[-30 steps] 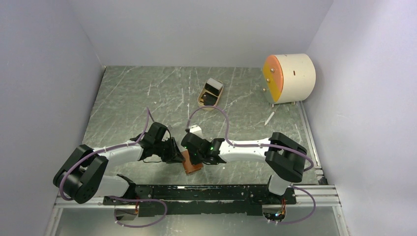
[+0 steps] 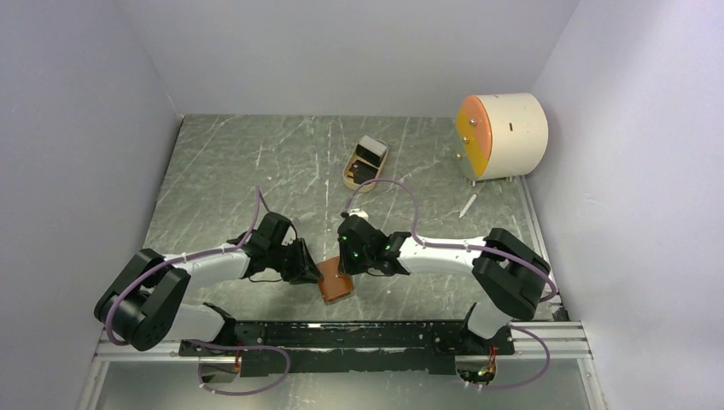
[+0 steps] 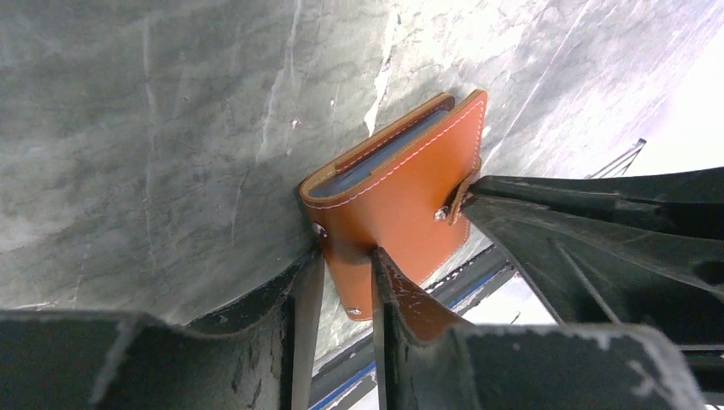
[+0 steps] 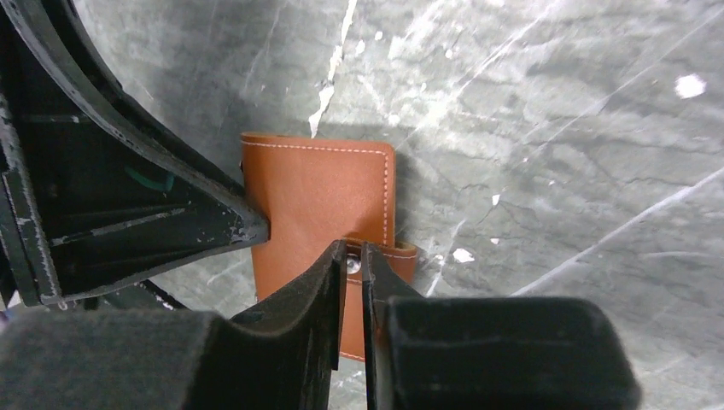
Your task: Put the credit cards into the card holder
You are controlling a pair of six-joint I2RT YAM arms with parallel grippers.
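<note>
The brown leather card holder point(image 2: 336, 289) lies near the table's front edge, between the two arms. At its corner, my left gripper is shut on it, one finger on either side of the leather. A bluish-grey layer point(image 3: 369, 162) shows inside the holder's slot; I cannot tell whether it is a card or lining. My right gripper is shut, its tips against the small closing strap point(image 4: 395, 260) beside the metal snap point(image 4: 352, 264). Whether the strap is pinched between those tips is not clear. No loose card can be made out.
Behind the arms stands a small tan box point(image 2: 365, 164) with dark and grey things in it. A white drum-shaped cabinet point(image 2: 516, 137) is at the back right, with a white pen point(image 2: 468, 206) in front. The back left of the table point(image 2: 248, 158) is free.
My right gripper has shifted to the right across the holder over the last second. The left arm and the holder have stayed practically in place.
</note>
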